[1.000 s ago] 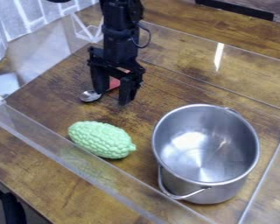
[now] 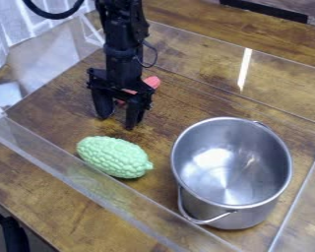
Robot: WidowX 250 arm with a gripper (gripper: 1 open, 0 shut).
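Observation:
My black gripper [image 2: 118, 106] is low over the wooden floor of the tray, left of centre, its fingers pointing down. A small red object [image 2: 150, 84] lies just behind it, partly hidden by it. Whether anything is between the fingers is too dark and small to tell. A green corn-like object [image 2: 113, 157] lies in front of the gripper, and a steel pot [image 2: 230, 162] stands to the right.
Clear plastic walls [image 2: 44, 162] border the wooden surface. The back right of the surface [image 2: 226, 89] is bare.
The gripper has moved slightly left and down, now covering the small silvery thing that showed at its left. The green object and pot have not moved.

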